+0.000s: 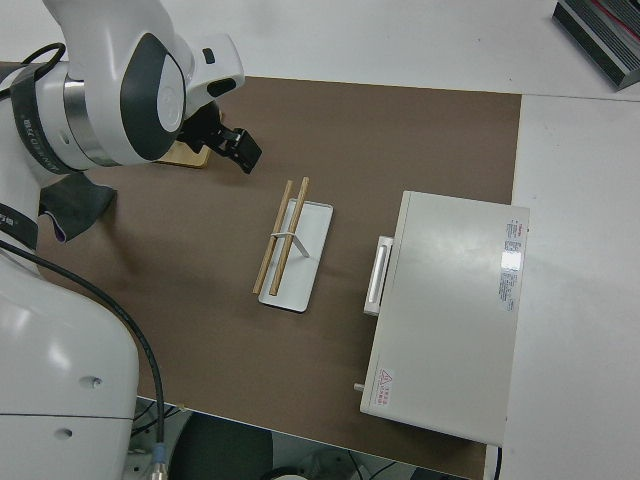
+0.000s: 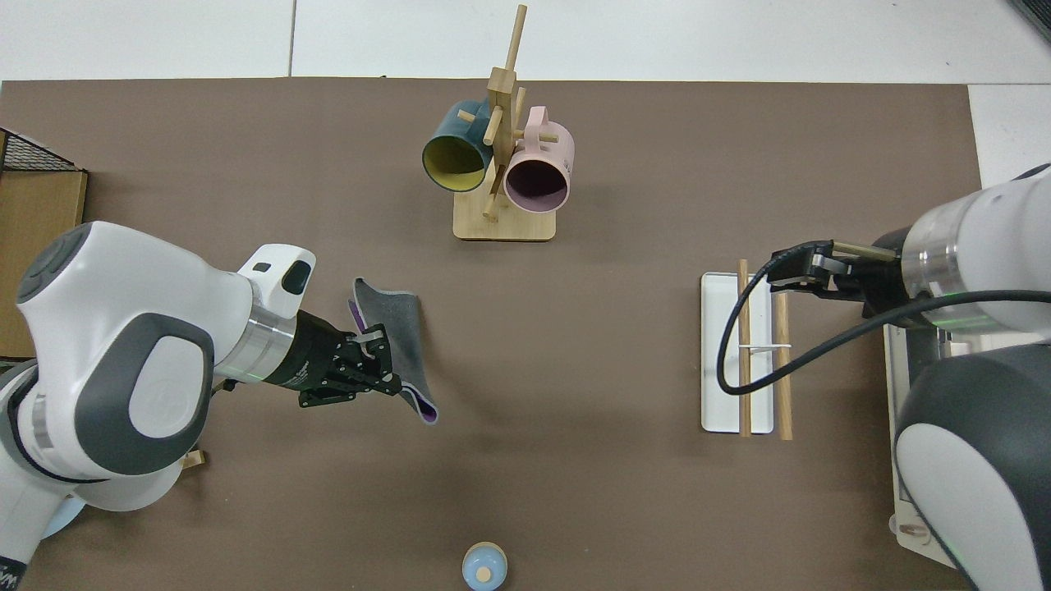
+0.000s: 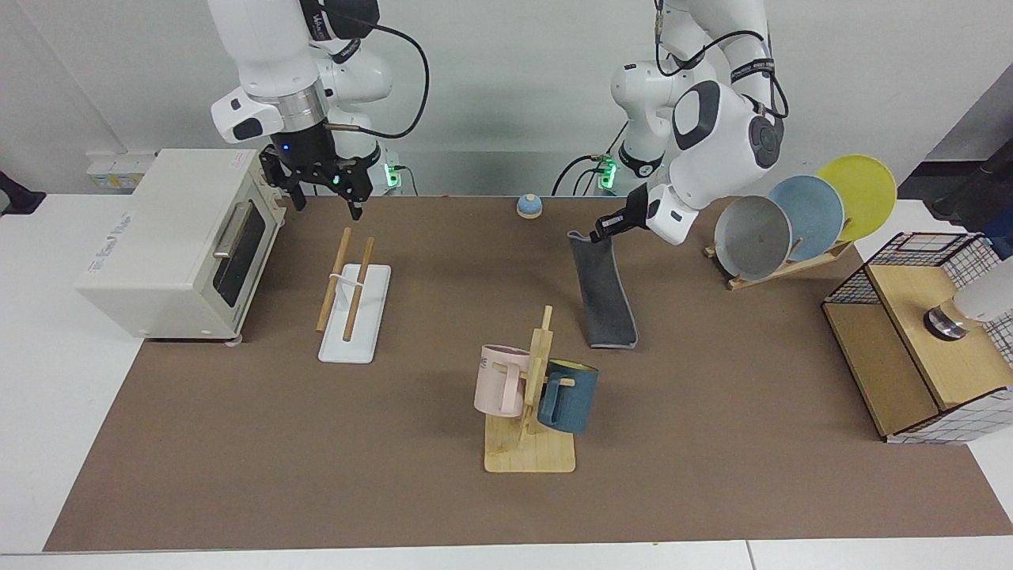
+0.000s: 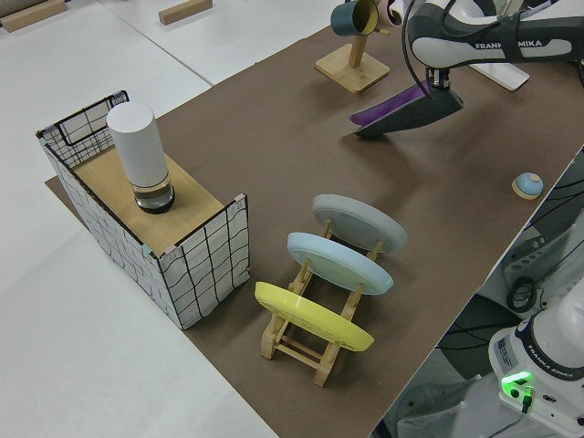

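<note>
A grey cloth with a purple lining (image 2: 394, 325) hangs from my left gripper (image 2: 379, 364), shown at the left of the top view and right of centre in the left view (image 3: 603, 290). Whether that gripper's fingers are closed on it is hard to see, though the cloth moves with it. My right gripper (image 2: 798, 271) is above the white holder (image 2: 719, 355) with two wooden sticks; its fingertips are unclear.
A mug tree (image 2: 502, 226) holds blue and pink mugs at the back. A plate rack with three plates (image 4: 315, 315) and a wire basket (image 4: 192, 274) stand on one side, a white oven (image 1: 440, 310) on the other. A small blue object (image 2: 484, 566) lies at the front.
</note>
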